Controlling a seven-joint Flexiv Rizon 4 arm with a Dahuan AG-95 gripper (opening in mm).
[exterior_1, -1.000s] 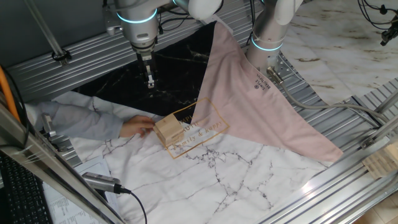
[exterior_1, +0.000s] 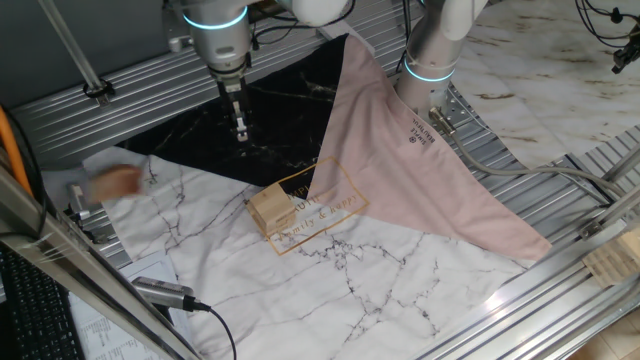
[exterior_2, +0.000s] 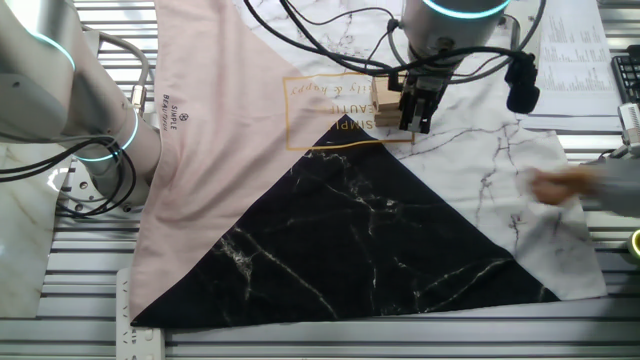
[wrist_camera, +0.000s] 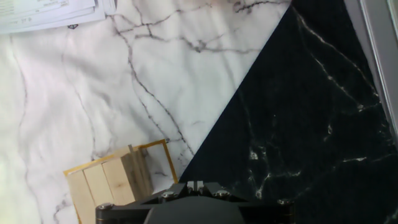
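A pale wooden block (exterior_1: 268, 208) sits on the cloth inside its gold-printed frame, with nothing gripping it. It looks made of several pieces side by side. My gripper (exterior_1: 241, 134) hangs above the black part of the cloth, apart from the block and behind it in exterior view 1. In the wrist view the block (wrist_camera: 119, 179) shows at lower left, beside my fingertips, which are close together with nothing visible between them. Exterior view 2 shows the block (exterior_2: 386, 98) partly hidden behind the gripper (exterior_2: 415, 122).
A cloth (exterior_1: 400, 290) in white marble, black and pink covers the table, with mild folds. A person's blurred hand (exterior_1: 118, 183) is at its left edge. Papers (wrist_camera: 50, 14) lie beyond the white part. The cloth around the block is otherwise clear.
The person's hand was touching the block before; now it has drawn back to the left, away from it. The block and my gripper show no clear movement.
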